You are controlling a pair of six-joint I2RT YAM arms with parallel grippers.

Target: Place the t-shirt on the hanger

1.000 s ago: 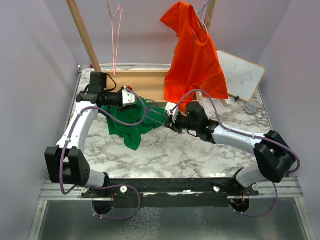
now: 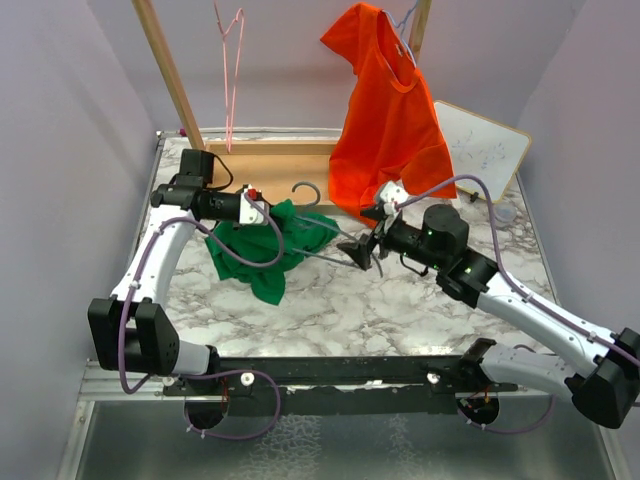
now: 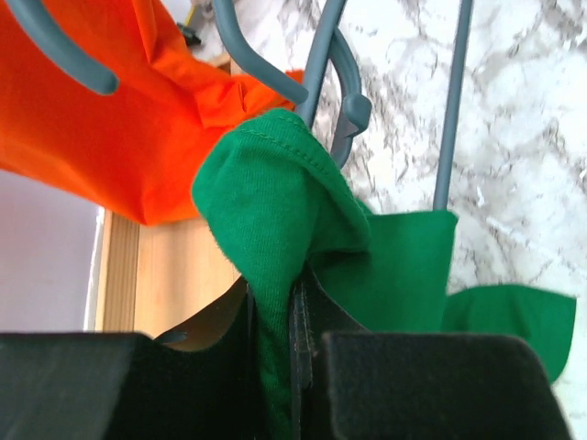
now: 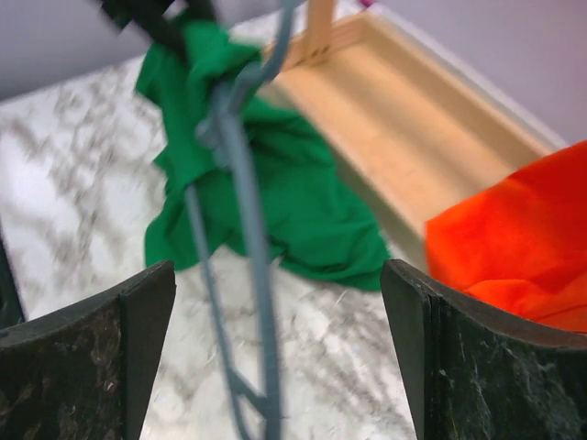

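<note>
A green t-shirt [image 2: 250, 270] lies crumpled on the left of the table, its top lifted by my left gripper [image 2: 260, 205], which is shut on a fold of it [image 3: 275, 202]. A grey hanger [image 4: 248, 202] runs through the green cloth, its hook above it, its arms reaching toward the right. My right gripper [image 2: 370, 235] stands open by the hanger's right end; in the right wrist view the hanger passes blurred between its fingers.
An orange shirt [image 2: 385, 120] hangs at the back right. A pink hanger [image 2: 228, 70] hangs from the wooden rack [image 2: 280, 160]. A whiteboard [image 2: 480, 150] and a clear cup [image 2: 505, 213] are at the right. The front table is clear.
My right gripper has moved rightward, away from the left one, and the hanger's arms show beyond the shirt. My left arm has moved only slightly.
</note>
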